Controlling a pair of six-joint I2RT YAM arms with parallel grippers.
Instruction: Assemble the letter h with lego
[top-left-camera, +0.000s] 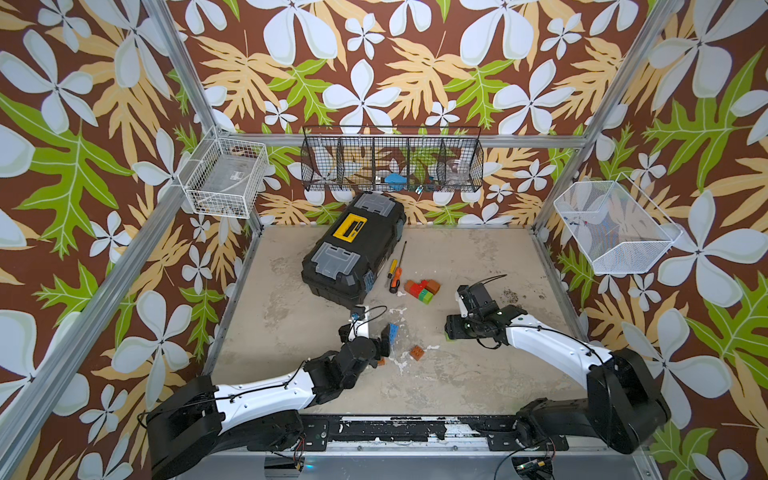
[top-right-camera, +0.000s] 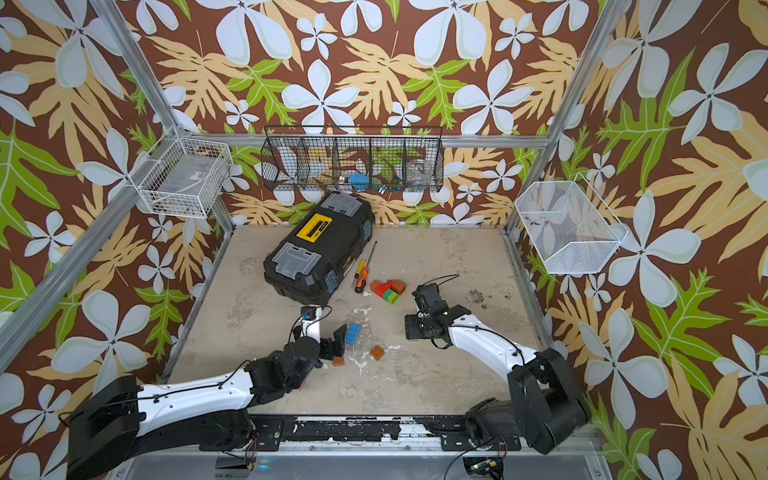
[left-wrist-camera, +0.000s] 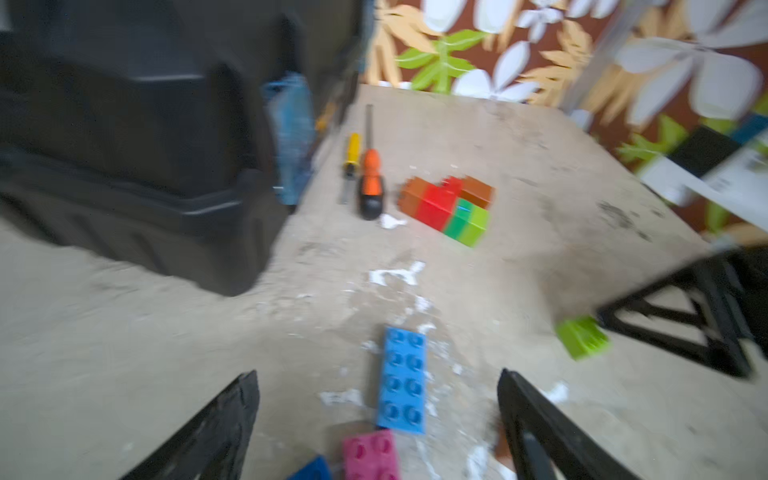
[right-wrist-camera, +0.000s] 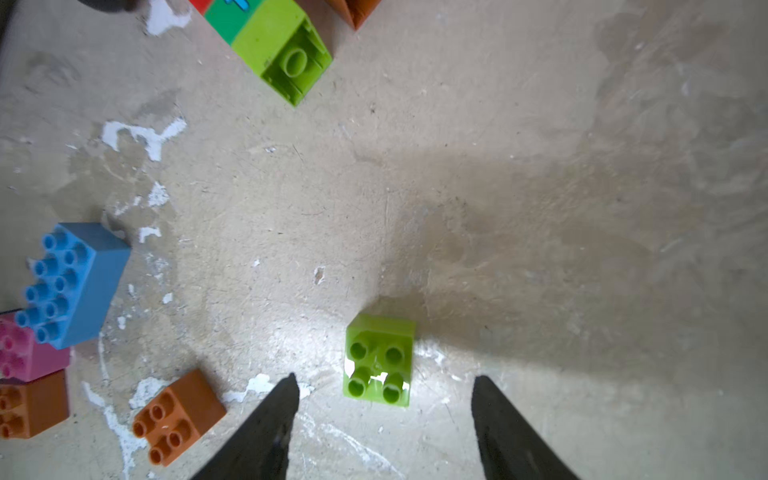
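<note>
In the right wrist view a lime green brick (right-wrist-camera: 378, 361) stands on the table, studs up. My right gripper is open above it, its fingers on either side and apart from it. My left gripper is open too, holding nothing. Ahead of it lie a blue brick (left-wrist-camera: 402, 380), a pink brick (left-wrist-camera: 370, 456) and the corner of another blue piece (left-wrist-camera: 312, 469). A loose orange brick (right-wrist-camera: 179, 417) lies left of the green one; a second orange brick (right-wrist-camera: 33, 405) touches the pink one. Farther back sits a joined cluster of red, green and orange bricks (left-wrist-camera: 438, 205).
A large black toolbox (top-left-camera: 353, 248) occupies the table's back left. Beside it lie a yellow screwdriver (left-wrist-camera: 352, 156) and an orange screwdriver (left-wrist-camera: 371, 180). Bare table extends to the right and back right. Wire baskets (top-left-camera: 392, 162) hang on the walls.
</note>
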